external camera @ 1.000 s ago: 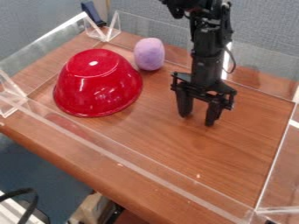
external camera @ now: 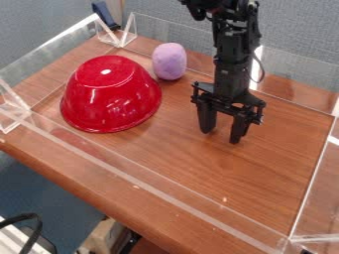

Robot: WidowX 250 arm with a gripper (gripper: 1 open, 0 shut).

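My black gripper (external camera: 224, 124) hangs low over the wooden table (external camera: 172, 179) right of centre, its two fingers apart with nothing seen between them. To its left lies a red upturned bowl (external camera: 110, 91). Behind, between bowl and arm, stands a light purple egg-shaped object (external camera: 169, 61).
Clear low walls border the table, with clear corner pieces at the back left (external camera: 118, 40). The front and right of the table are bare. A grey wall stands behind.
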